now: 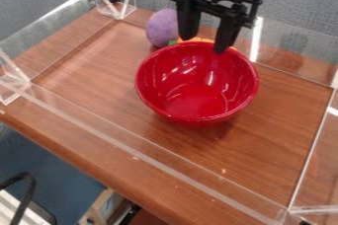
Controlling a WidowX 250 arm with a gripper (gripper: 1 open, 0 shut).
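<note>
A large red bowl sits on the wooden table. My black gripper hangs over the bowl's back rim, its two fingers spread apart and pointing down, with no object visible held between them. A purple round object lies behind the bowl on the left, and a small yellow-orange thing behind the back rim is mostly hidden.
Clear plastic walls border the table on all sides. The table is bare to the left and front of the bowl. A grey padded wall stands behind.
</note>
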